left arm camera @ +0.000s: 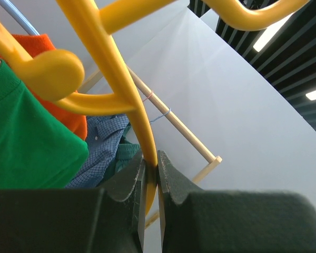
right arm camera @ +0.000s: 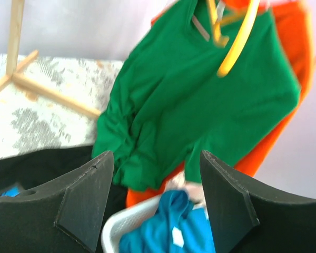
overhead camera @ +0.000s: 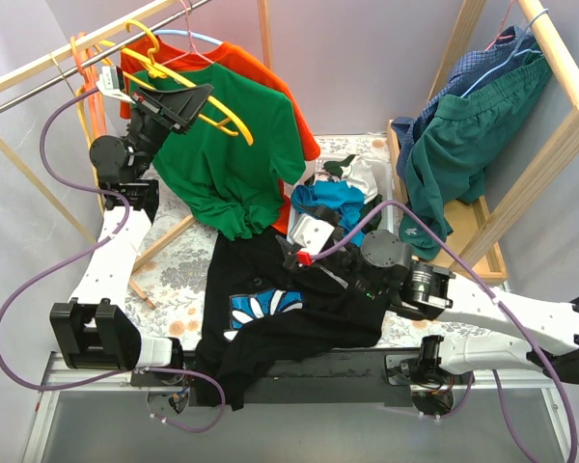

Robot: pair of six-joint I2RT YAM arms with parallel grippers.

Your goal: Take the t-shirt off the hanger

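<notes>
On the table in the top view lies a black t-shirt [overhead camera: 299, 333] with a blue and white print, apart from any hanger. A yellow hanger [overhead camera: 198, 77] is held bare in the air in front of a green t-shirt [overhead camera: 241, 154]. My left gripper is shut on the bar of this yellow hanger [left arm camera: 139, 121]. The right gripper stands open above the black shirt and the bin, nothing between its fingers. In the top view the right gripper's tips are partly hidden by its wrist.
A white bin [right arm camera: 131, 219] holds blue and other clothes [overhead camera: 333, 198]. An orange shirt [overhead camera: 289, 92] hangs behind the green one. At the right, green shorts [overhead camera: 449, 145] hang from a wooden rack [overhead camera: 531, 174].
</notes>
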